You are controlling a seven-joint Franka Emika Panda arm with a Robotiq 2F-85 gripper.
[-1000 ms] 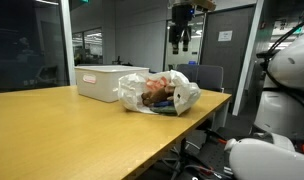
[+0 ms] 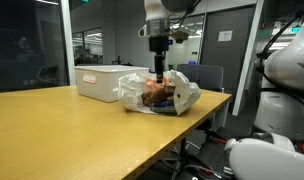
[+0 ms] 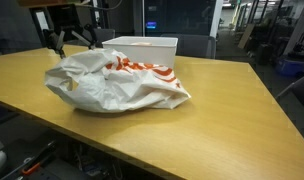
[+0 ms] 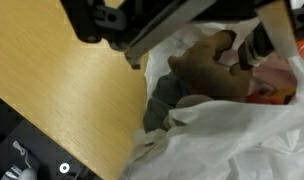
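A crumpled white plastic bag (image 2: 188, 100) lies on its side on the table, its mouth facing exterior view 1; red print shows on it in exterior view 2. Inside are a brown plush-looking thing (image 4: 204, 72), a dark grey-green soft thing (image 4: 166, 101) and something orange-red (image 4: 276, 96), partly covered by the plastic. My gripper (image 3: 76, 48) is open above the bag's mouth, fingers pointing down. In the wrist view its fingers (image 4: 260, 46) are spread over the contents, with nothing seen held between them. Contact with the contents cannot be judged.
Behind the bag stands a large white box (image 3: 142, 46) on the wooden table (image 2: 72, 128). Bare tabletop stretches away to the bag's left in exterior view 1. Chairs (image 2: 207, 78) stand beyond the table.
My gripper has come down from high over the table to just above the bag's mouth, shifting slightly left in exterior view 1. The bag and its contents look unmoved.
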